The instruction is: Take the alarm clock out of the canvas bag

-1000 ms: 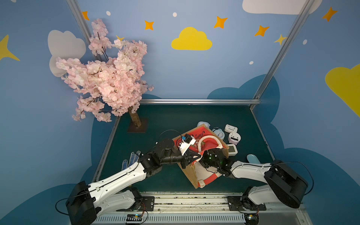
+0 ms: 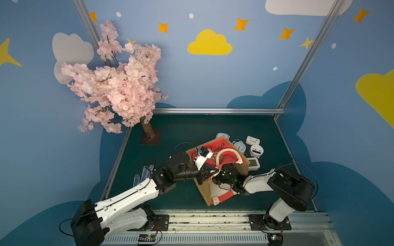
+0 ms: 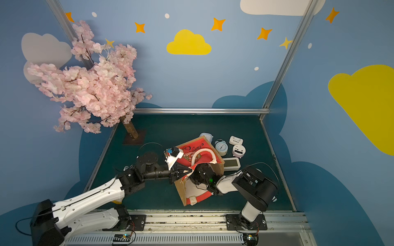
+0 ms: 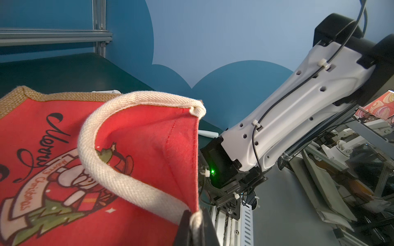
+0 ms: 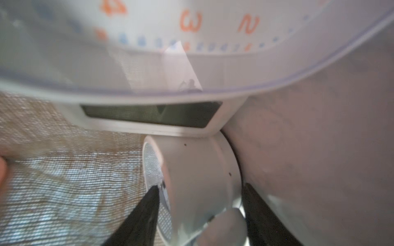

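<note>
The canvas bag [image 2: 219,196] lies on the table, red flap printed with Santa up. My left gripper is shut at the red flap's edge where the white rope handle [image 4: 135,184] ends, pinching it. My right gripper reaches inside the bag, part open around the lower end of a white cylindrical object [image 5: 197,176]; whether it touches is unclear. Above that, in the right wrist view, are a clear-rimmed white clock face [image 5: 192,22] with orange numbers and a white-framed dark panel [image 5: 147,114].
Several small white clocks and devices [image 2: 256,150] stand right of and behind the bag. The blossom tree [image 2: 119,90] occupies the back left. A blue glove lies at the left. The back middle of the table is clear.
My right arm's elbow has swung left and inward, with its gripper shifted slightly within the bag. The bag's front has shifted slightly; the left gripper has barely moved.
</note>
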